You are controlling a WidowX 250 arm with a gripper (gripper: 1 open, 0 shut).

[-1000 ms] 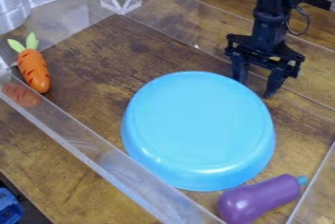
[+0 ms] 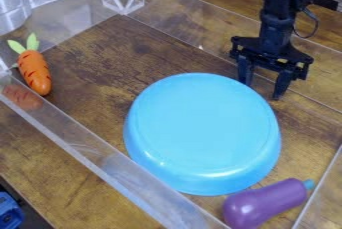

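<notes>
The dark robot gripper point(image 2: 271, 68) is low at the right rear, over the wooden surface just behind a large blue lid-like disc point(image 2: 201, 133). Its fingers are dark and small in view, so whether it is open or shut cannot be told. A toy carrot point(image 2: 35, 72) lies at the left, and a purple eggplant toy point(image 2: 262, 204) lies at the front right.
Clear plastic walls point(image 2: 94, 158) border the area at front left, back and right. Bare wood point(image 2: 114, 58) fills the middle left. A blue object point(image 2: 8, 213) is at the bottom-left corner.
The gripper and arm have shifted very slightly; the toys and disc have not visibly moved.
</notes>
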